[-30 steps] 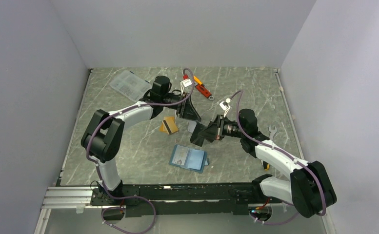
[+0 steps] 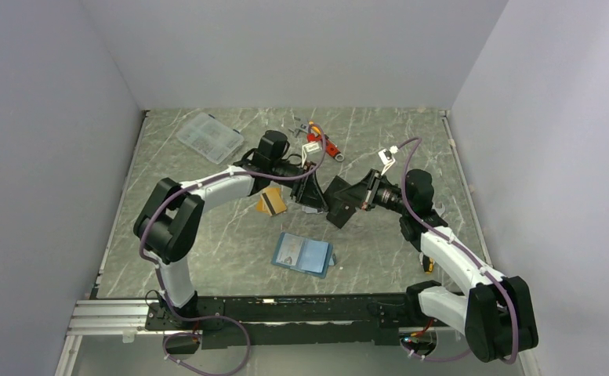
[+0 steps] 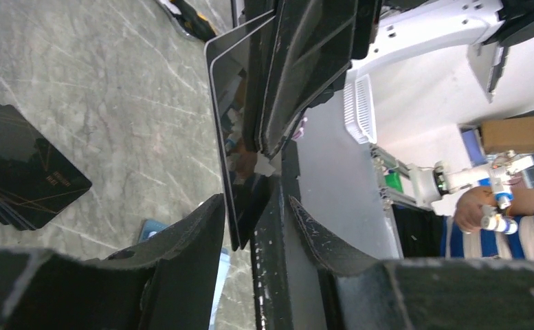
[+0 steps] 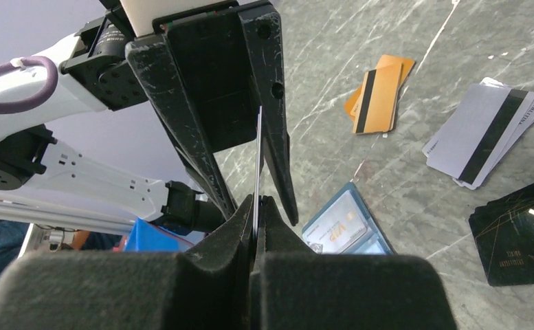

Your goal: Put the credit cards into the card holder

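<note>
A dark card is pinched in my shut right gripper (image 2: 356, 200), seen edge-on in the right wrist view. Its free end reaches between the fingers of my open left gripper; no grip on it by those fingers shows. The blue card holder (image 2: 313, 256) lies on the table in front of both grippers, nearer the front edge. Other black cards (image 4: 518, 237) lie in a loose stack below the arms. Silver cards (image 4: 480, 134) with a dark stripe and gold cards (image 4: 375, 100) rest farther left.
At the back left sits a clear plastic box (image 2: 209, 138). A red tool (image 2: 326, 147) lies behind the left gripper, and a yellow-and-black tool (image 2: 427, 264) near the right arm. The table's front left is bare.
My right gripper moved right and slightly back with its card over the last second.
</note>
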